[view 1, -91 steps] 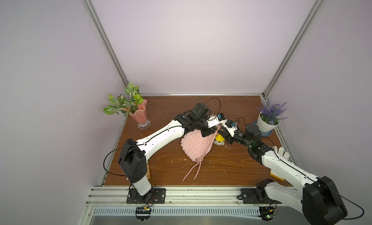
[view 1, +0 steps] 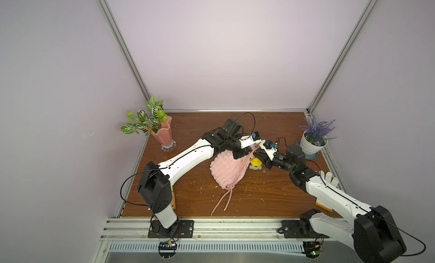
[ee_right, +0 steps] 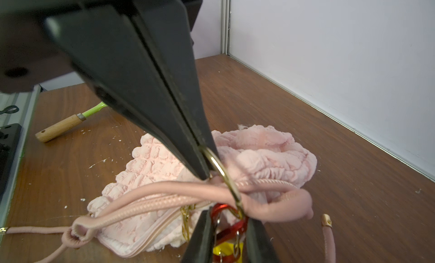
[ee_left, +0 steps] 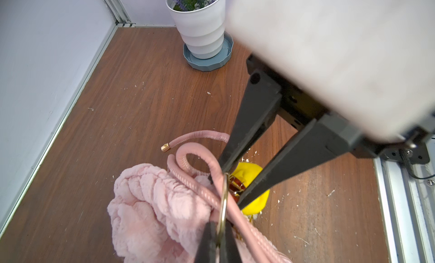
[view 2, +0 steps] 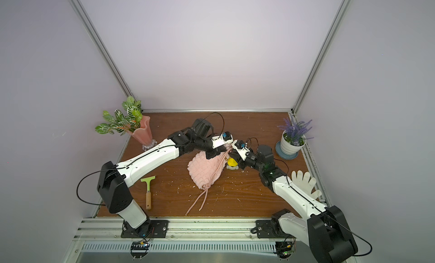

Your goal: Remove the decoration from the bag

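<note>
The pink quilted bag [view 1: 228, 167] lies mid-table, its pink cord [ee_right: 181, 189] drawn up toward my two grippers. A thin gold ring [ee_left: 223, 206] stands round the cord. My left gripper is shut on the ring's near side; its tips also show in the right wrist view. My right gripper holds a red clasp [ee_right: 230, 232] between its fingers, just below the ring. The ring's lower end meets the clasp; whether they are linked there cannot be told. The yellow decoration [ee_left: 260, 201] hangs below, partly hidden by the right fingers.
A lavender pot [view 1: 312, 143] stands at the right and a leafy plant in a pink vase [view 1: 164, 133] at the left. Near the front left lies a green tool [view 2: 148, 190]; a white glove [view 2: 304, 183] is at the right. The table's back is clear.
My left gripper has shifted slightly to the left, and the bag and its cord have slid a little left with it. The right arm looks still.
</note>
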